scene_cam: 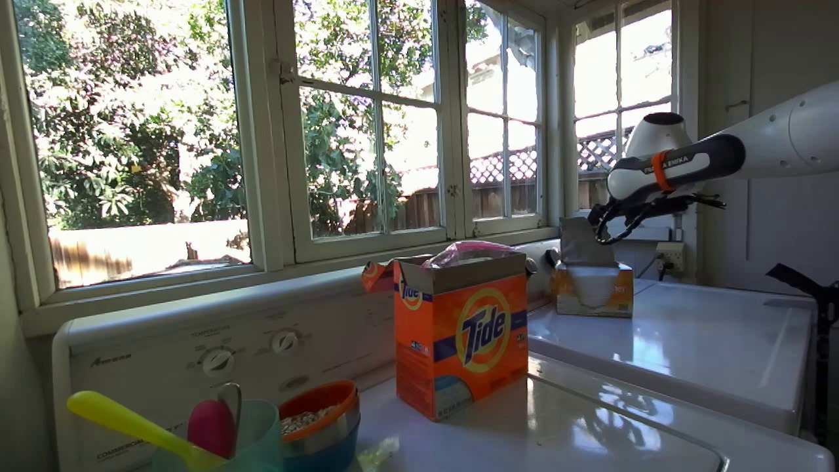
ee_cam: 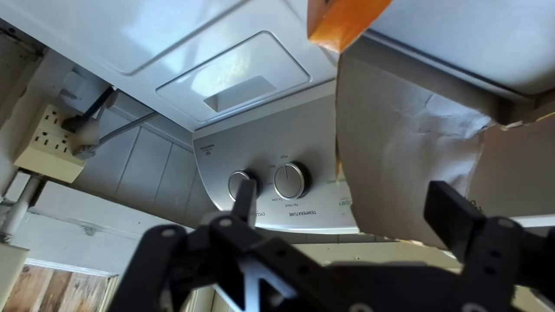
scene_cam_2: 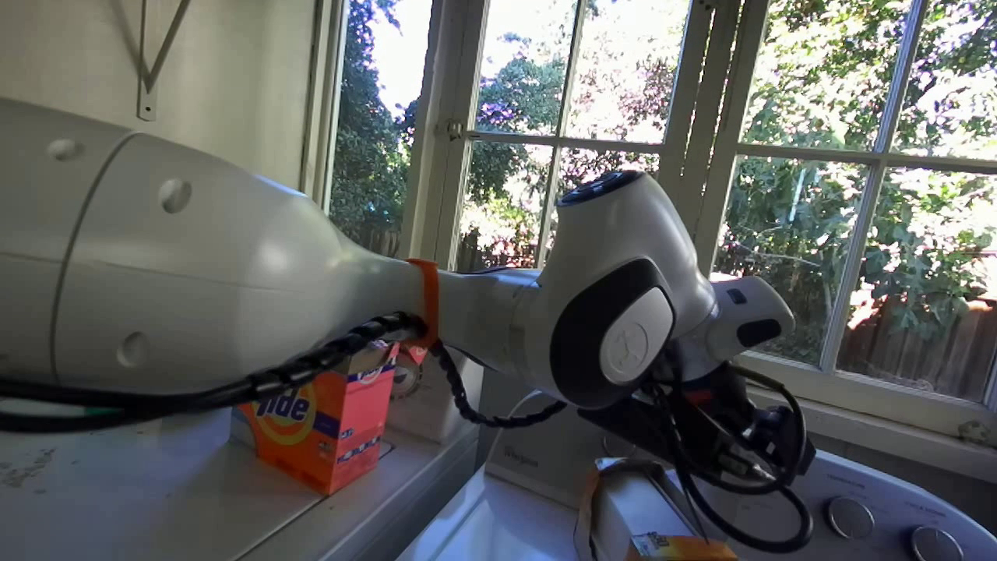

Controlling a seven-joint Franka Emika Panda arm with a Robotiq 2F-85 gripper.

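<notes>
An orange and white carton [scene_cam: 594, 295] stands on the far white machine, its grey cardboard flap [scene_cam: 586, 242] raised upright. My gripper is open in the wrist view, its two black fingers [ee_cam: 451, 210] wide apart. The inner face of the flap [ee_cam: 406, 156] fills the right part of that view and passes behind the right finger; whether they touch, I cannot tell. In exterior view 2 the carton [scene_cam_2: 645, 514] sits below the hand, where cables hide the fingers.
A Tide box [scene_cam: 464, 338] stands open on the nearer machine. Close by are an orange-rimmed bowl [scene_cam: 318, 421] and a teal cup [scene_cam: 259, 436] holding utensils. Behind the carton rises a control panel with knobs [ee_cam: 289, 181]. The far machine's white top [scene_cam: 692, 338] is clear in front.
</notes>
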